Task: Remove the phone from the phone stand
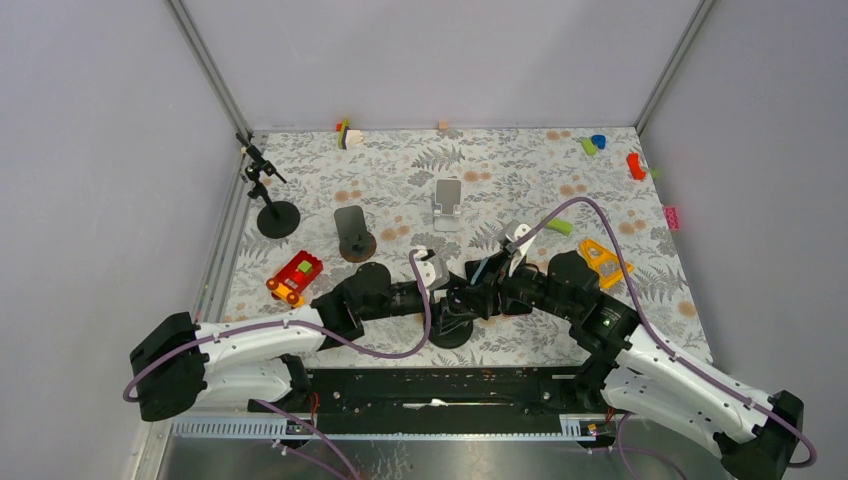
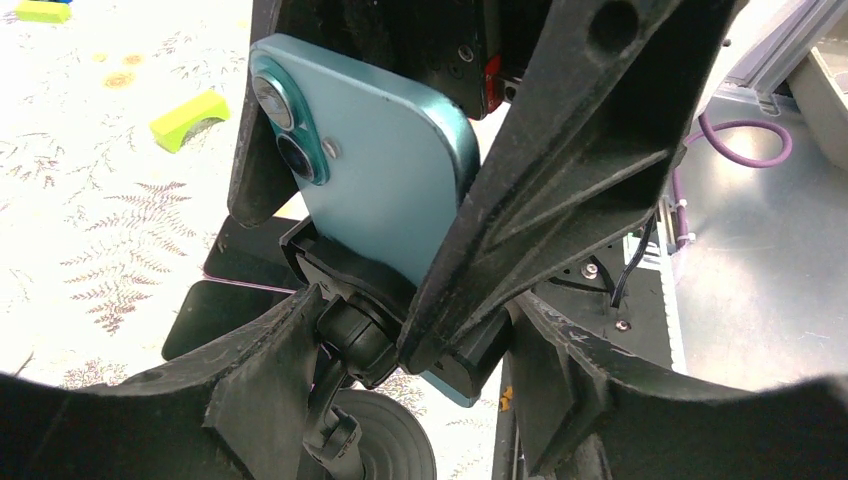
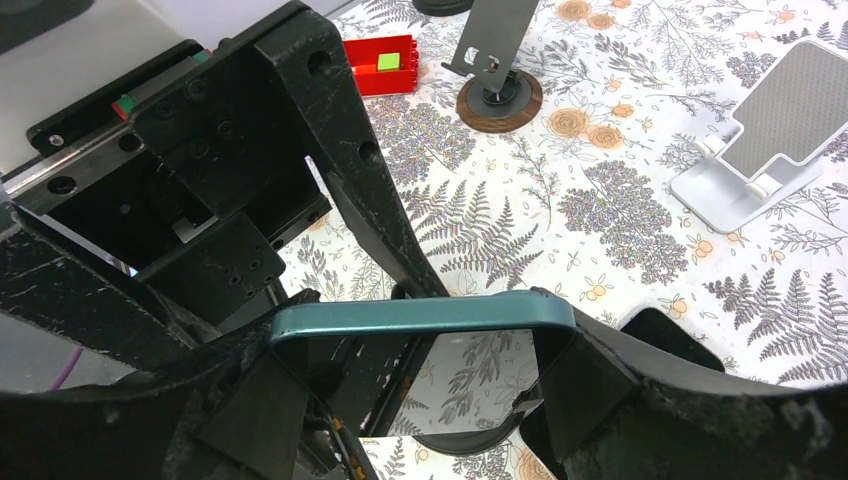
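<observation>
A teal phone (image 2: 385, 160) stands tilted, its lower end in the black clamp of a phone stand (image 2: 375, 435), whose round base rests on the table. My left gripper has its fingertips against both sides of that clamp. The phone lies between the fingers of my right gripper, which meet its two long edges; its top rim and reflective screen show in the right wrist view. From above, the grippers meet over the stand and the phone (image 1: 480, 271) is only a thin strip. Where the phone's lower end sits in the clamp is partly hidden.
Dark flat devices (image 3: 670, 337) lie beside the stand. A grey stand with a wooden base (image 1: 354, 234), a white stand (image 1: 447, 204) and a red toy truck (image 1: 297, 275) are farther off. The back of the table has clear room.
</observation>
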